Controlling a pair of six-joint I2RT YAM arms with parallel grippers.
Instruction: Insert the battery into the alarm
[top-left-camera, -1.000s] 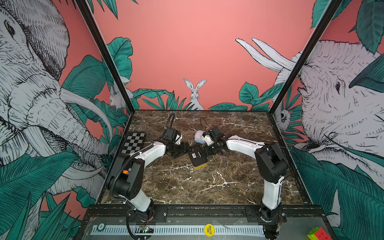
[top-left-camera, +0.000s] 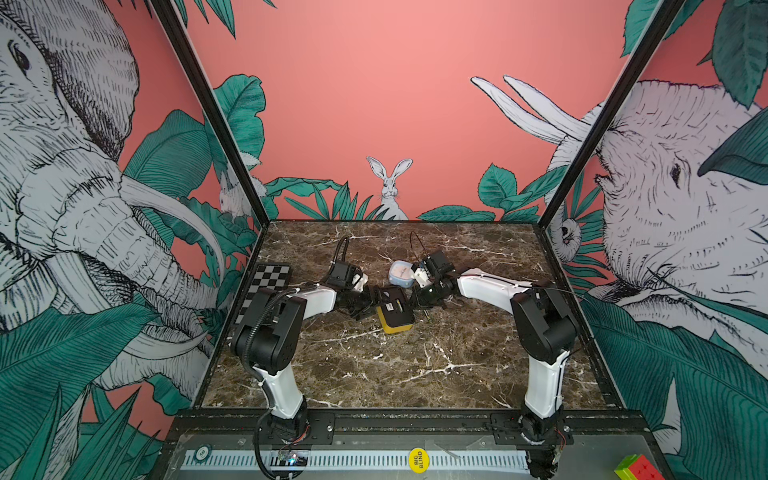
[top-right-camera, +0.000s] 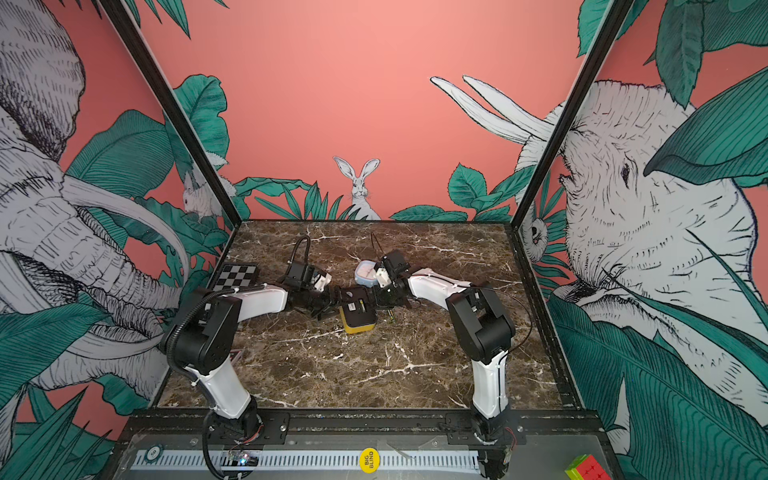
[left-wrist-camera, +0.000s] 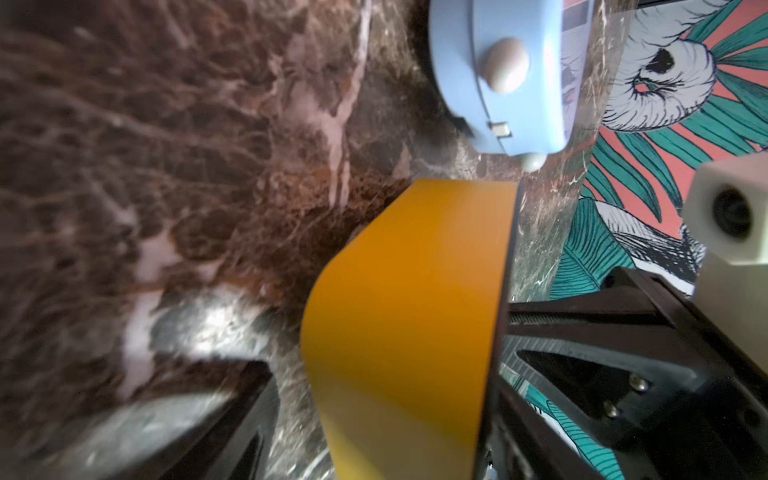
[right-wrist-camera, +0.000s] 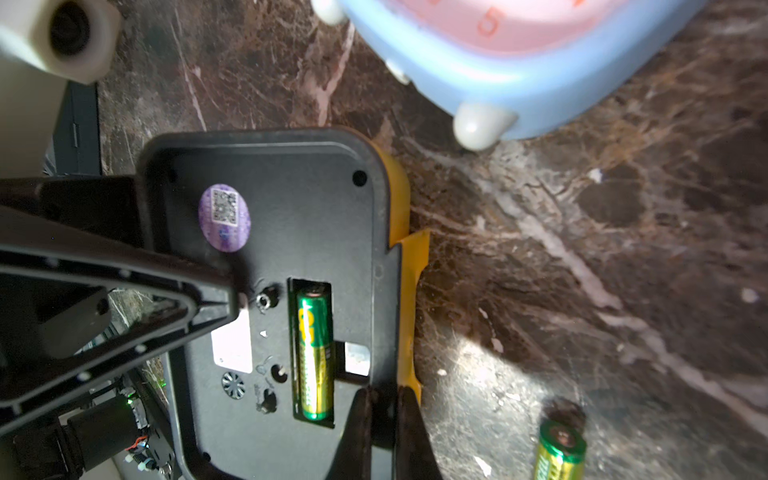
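The yellow alarm (top-left-camera: 394, 318) stands mid-table with its black back (right-wrist-camera: 264, 176) facing up in the right wrist view. One green battery (right-wrist-camera: 315, 352) lies lengthwise in its back compartment. A second green battery (right-wrist-camera: 560, 457) rests on the table to the right, cut off by the frame edge. My left gripper (top-left-camera: 376, 298) is part open around the alarm: one of its fingers (left-wrist-camera: 576, 336) lies along the black back, the other is blurred beyond the yellow front. My right gripper is shut at the alarm's side rim, with no battery visible between its fingers.
A light blue clock (right-wrist-camera: 528, 88) with white feet stands just behind the alarm. A checkered board (top-right-camera: 236, 277) lies at the table's far left. The front middle of the table is clear.
The alarm has turned slightly, showing more of its yellow side. My left arm's elbow has shifted right, and the left gripper now reaches closer around the alarm. The right arm moved slightly.
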